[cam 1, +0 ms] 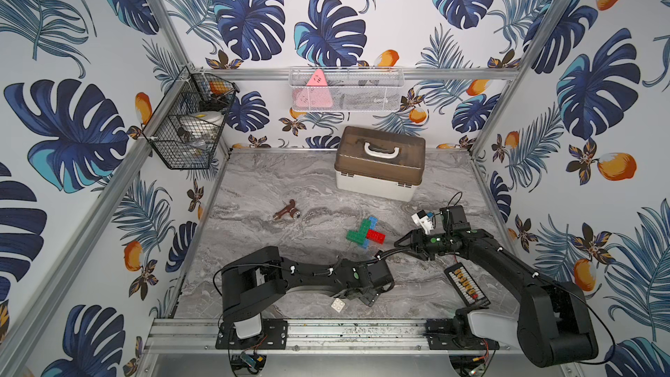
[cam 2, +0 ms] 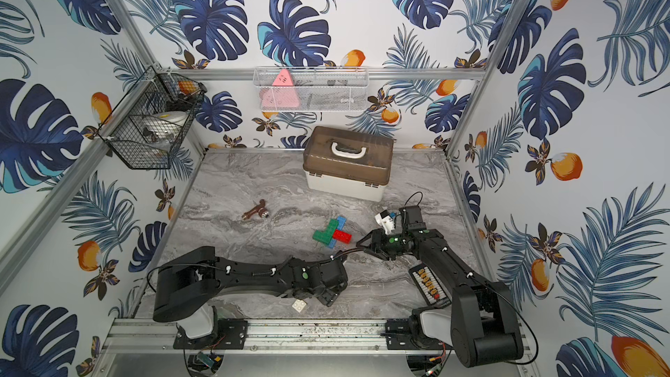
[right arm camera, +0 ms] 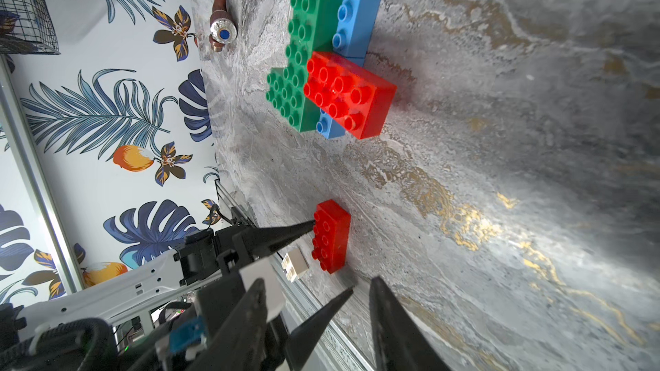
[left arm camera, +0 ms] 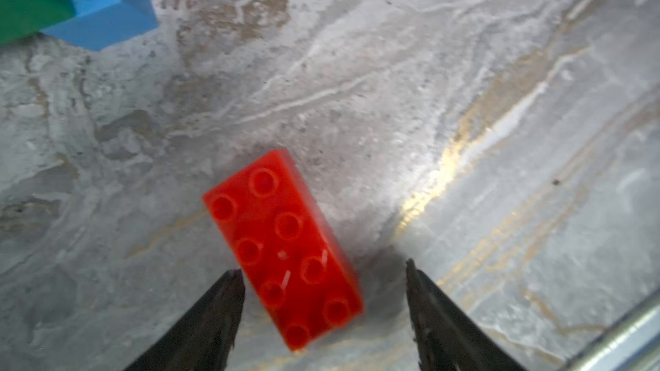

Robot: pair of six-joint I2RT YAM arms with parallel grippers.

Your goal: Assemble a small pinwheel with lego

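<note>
A loose red brick [left arm camera: 288, 250], studs up, lies on the table. My left gripper is open above it, its fingers apart on either side of the brick's near end, with a clear gap to the right finger. The right wrist view shows the same red brick [right arm camera: 332, 235] by the left fingers; the left arm hides it from above. The pinwheel part stands nearby: a stepped green piece [right arm camera: 302, 62], blue bricks [right arm camera: 359, 10] and a red brick [right arm camera: 354, 96] on one side. My right gripper is open and empty, right of this part.
A white square piece [cam 1: 337, 305] lies near the front edge. To the right is a dark tray with beads [cam 1: 467, 285]. A brown toy [cam 1: 286, 211] lies at left, and a lidded box [cam 1: 380, 162] stands at the back. The left-middle table is clear except for the brown toy.
</note>
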